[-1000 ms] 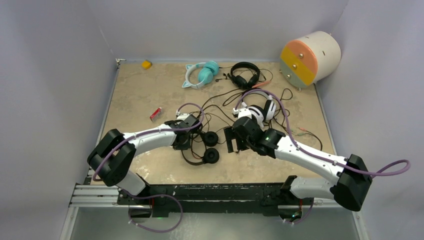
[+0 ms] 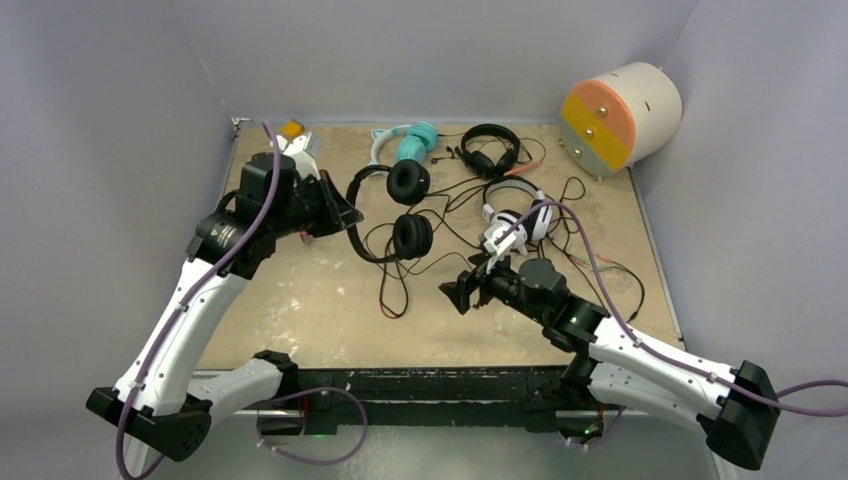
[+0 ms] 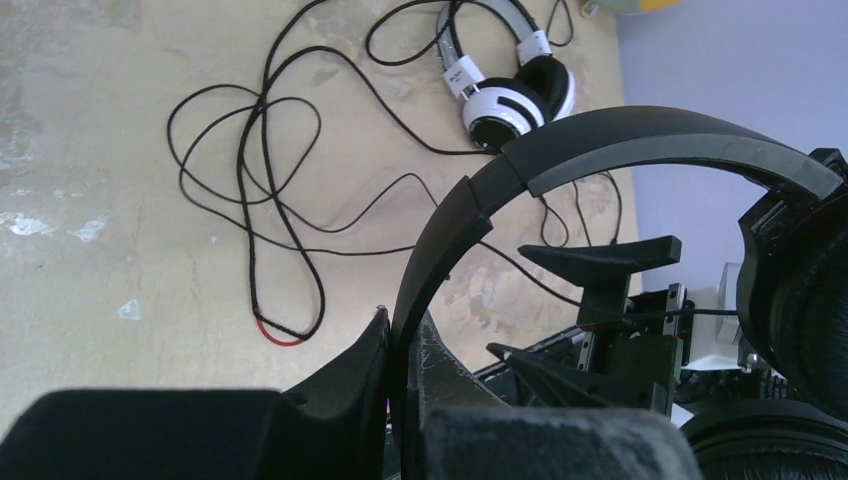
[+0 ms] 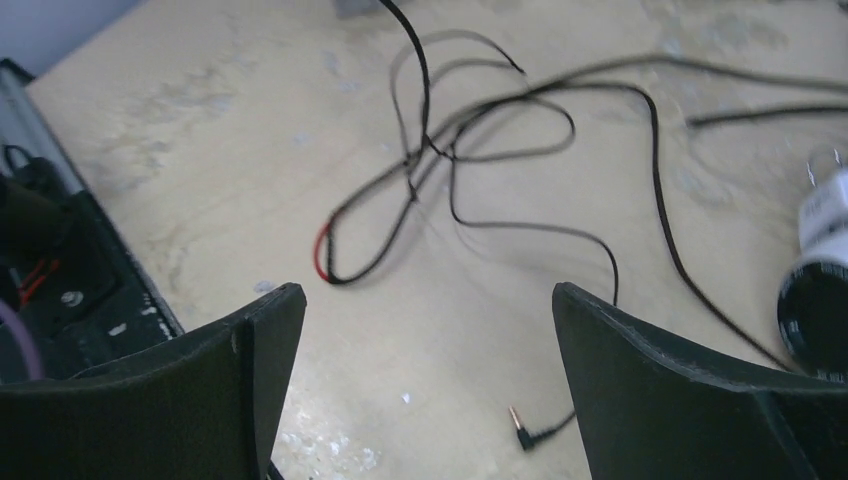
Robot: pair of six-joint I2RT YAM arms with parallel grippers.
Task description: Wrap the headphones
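Black headphones (image 2: 352, 205) hang in the air at the left, my left gripper (image 2: 350, 215) shut on the middle of their headband. In the left wrist view the headband (image 3: 640, 135) arcs up and right from between the fingertips, with the ear cups at the right edge. Their thin black cable (image 2: 395, 290) lies on the table below in loose loops, with a red mark at one bend. Right of the loops, above the table, my right gripper (image 2: 462, 290) stands open. In the right wrist view a jack plug (image 4: 528, 436) lies between its fingers, on the table, not gripped.
White headphones (image 2: 515, 220) lie close to the right gripper. Black headphones (image 2: 488, 150) and turquoise ones (image 2: 410, 145) lie at the back, cables tangled between. A round striped drum (image 2: 625, 115) stands at the back right. The front left of the table is clear.
The left gripper has risen and moved left and back, lifting the black headphones off the table; their cable loops stay down. The right gripper has shifted slightly, still open.
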